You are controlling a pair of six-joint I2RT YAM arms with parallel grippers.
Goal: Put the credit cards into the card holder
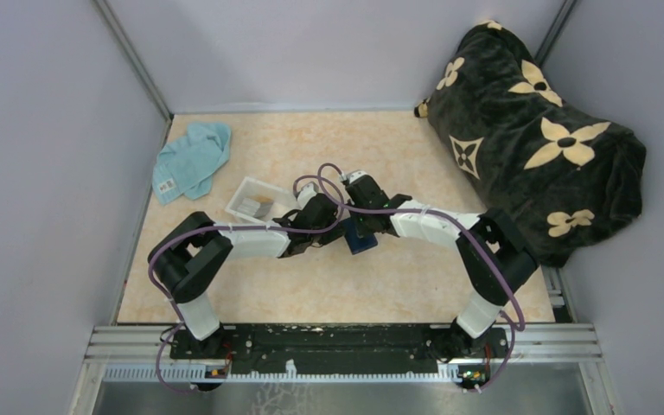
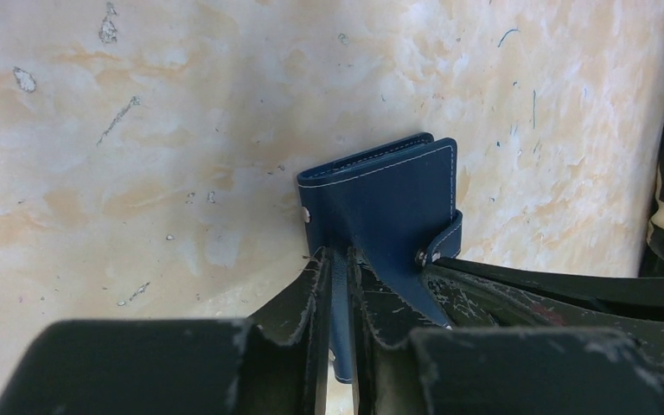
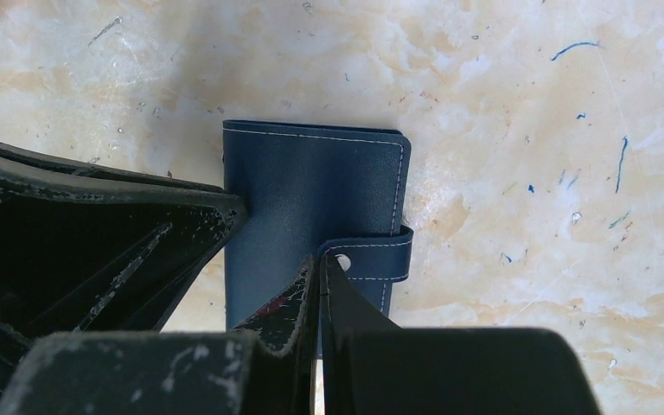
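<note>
A dark blue card holder (image 3: pixel 311 186) with white stitching lies folded on the table. Its strap (image 3: pixel 372 258) with a round snap is seen across the right side in the right wrist view. My left gripper is at the holder's left edge, its fingers a narrow gap apart, with part of the holder showing behind that gap. Over the snap end of the strap, my right gripper is shut, with nothing visible between its fingertips. Light, flat pieces, likely cards (image 1: pixel 259 207), sit in a white box; their details are too small to tell.
The white box (image 1: pixel 244 190) is behind the left arm. A light blue cloth (image 1: pixel 192 162) rests at the far left, and a large dark floral cushion (image 1: pixel 527 138) fills the right side. Both arms meet closely over the holder; the table's front is clear.
</note>
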